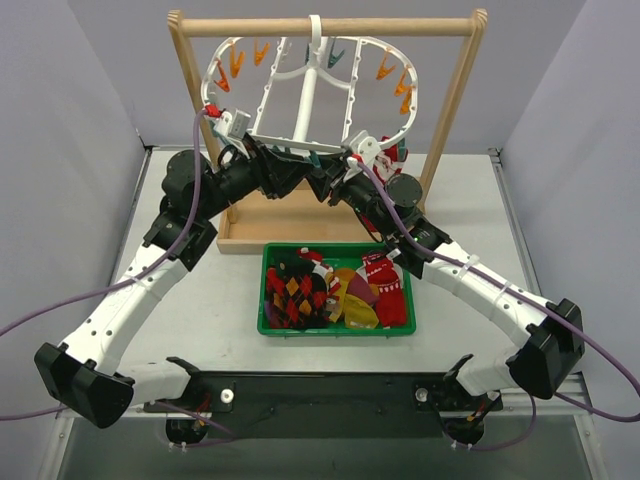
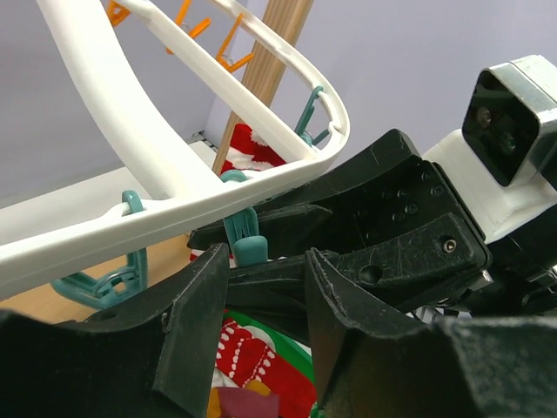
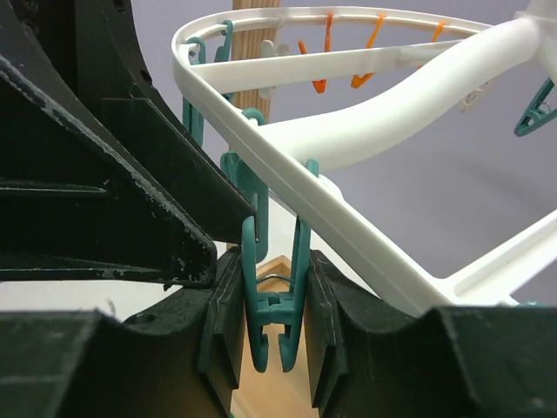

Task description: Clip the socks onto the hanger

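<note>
At the lower bar of the white hanger (image 1: pixel 305 110), both grippers meet. My right gripper is shut on a teal clip (image 3: pixel 261 313) attached to the bar. My left gripper stands open beside another teal clip (image 2: pixel 251 244), its fingers apart, close to the right gripper's body. A red and white sock (image 2: pixel 248 152) hangs at the hanger's right side. More socks lie in the green tray (image 1: pixel 340 330) below.
The wooden frame (image 1: pixel 320 28) carries the hanger, with orange and teal clips round its curved rim. The white table (image 1: pixel 180 310) is clear at either side of the tray. Grey walls flank the workspace.
</note>
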